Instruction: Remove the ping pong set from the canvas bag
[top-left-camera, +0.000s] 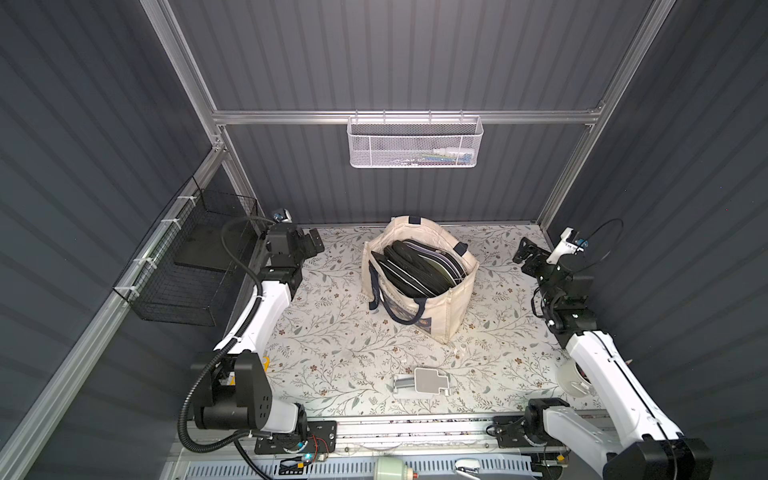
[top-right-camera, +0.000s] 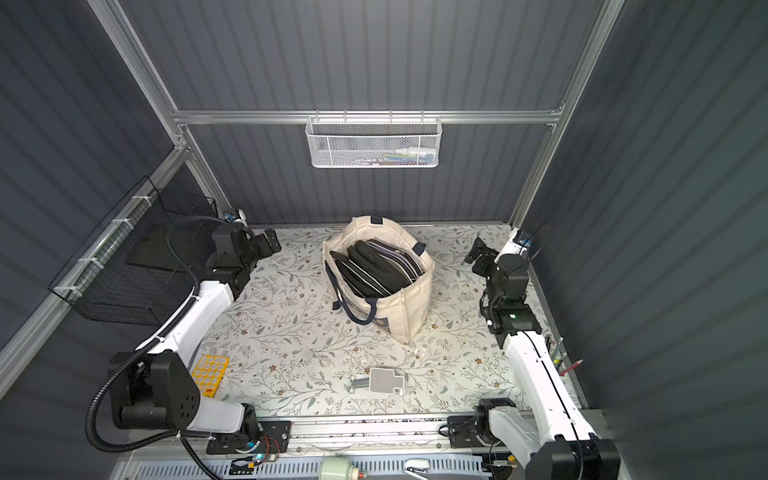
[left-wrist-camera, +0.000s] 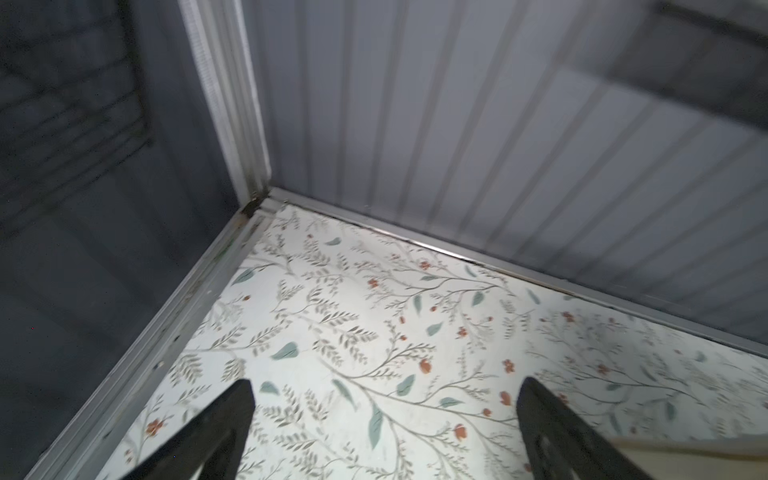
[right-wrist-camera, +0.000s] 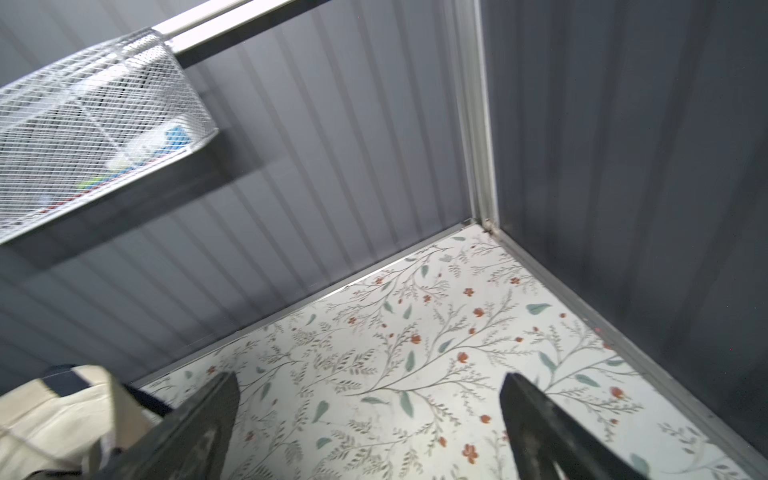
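A cream canvas bag (top-left-camera: 452, 312) with navy handles stands mid-table, open at the top. Dark zippered cases with white striping (top-left-camera: 408, 268) are packed inside; which is the ping pong set I cannot tell. My left gripper (top-left-camera: 313, 241) is open and raised left of the bag. My right gripper (top-left-camera: 524, 254) is open and raised right of it. In the right wrist view the bag's rim (right-wrist-camera: 72, 408) shows at lower left.
A white wire basket (top-left-camera: 413, 144) hangs on the back wall, a black one (top-left-camera: 192, 296) on the left wall. A grey flat object (top-left-camera: 424, 382) lies at the front. Table space is clear around the bag.
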